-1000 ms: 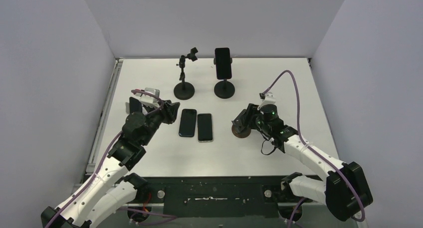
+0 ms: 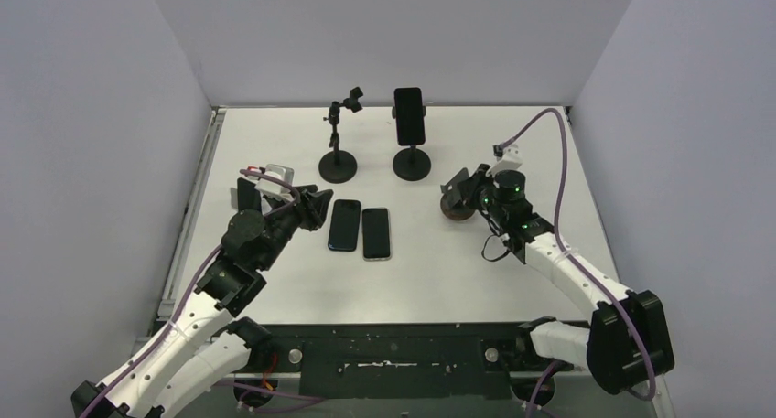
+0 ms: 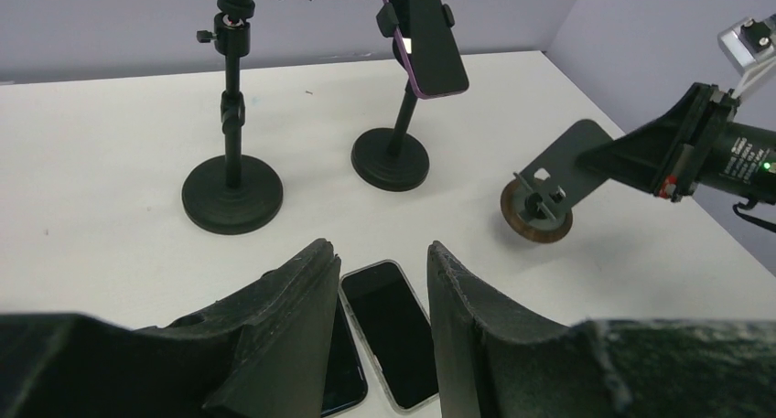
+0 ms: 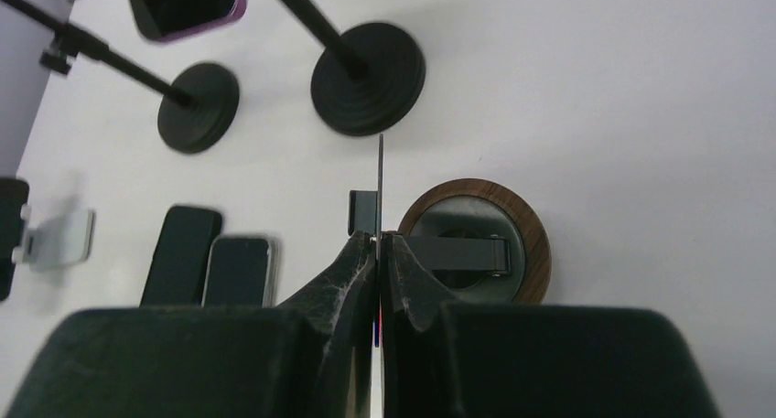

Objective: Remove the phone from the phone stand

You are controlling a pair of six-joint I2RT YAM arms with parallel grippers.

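In the top view, a phone (image 2: 409, 116) stands upright in the clamp of a black round-based stand (image 2: 412, 166) at the back; its purple edge shows in the left wrist view. My right gripper is shut on the thin metal plate (image 4: 381, 185) of a small phone stand with a wood-rimmed round base (image 4: 533, 240). No phone rests on that plate. Whether its base is clear of the table I cannot tell. Over the left of the table, my left gripper is open, nothing between its fingers.
Two dark phones, one black (image 2: 344, 225) and one clear-edged (image 2: 376, 234), lie flat mid-table. An empty black clamp stand (image 2: 338, 166) is at the back left. The left arm partly hides another dark item (image 2: 248, 194). The right rear table is clear.
Gripper and small stand have moved back and slightly right.
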